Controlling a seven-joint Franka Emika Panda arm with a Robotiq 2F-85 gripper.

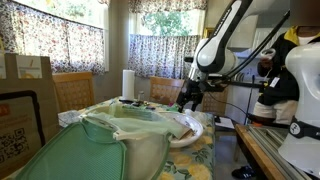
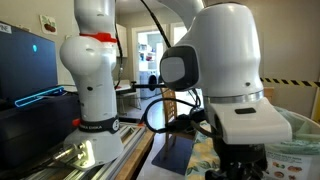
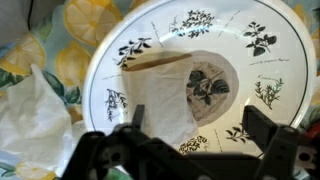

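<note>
A white plate [image 3: 285,85] with dark herb drawings and a thin dark rim fills most of the wrist view. On it lies a folded tan paper-like piece [image 3: 162,95], beside a round brownish patch [image 3: 222,85] with a leaf print. My gripper is over the plate with its fingers wide apart and nothing visible between them; its dark fingers [image 3: 128,150] show along the lower edge. In the first exterior view, the gripper [image 1: 188,103] hangs over the white plate. The second exterior view has the arm's white body in front of much of the table.
Crumpled white paper [image 3: 32,120] lies left of the plate on the lemon-print cloth [image 3: 85,25]. A green bin [image 1: 75,152] and a cardboard box [image 1: 28,115] occupy the near left. A paper towel roll [image 1: 128,84] stands farther back.
</note>
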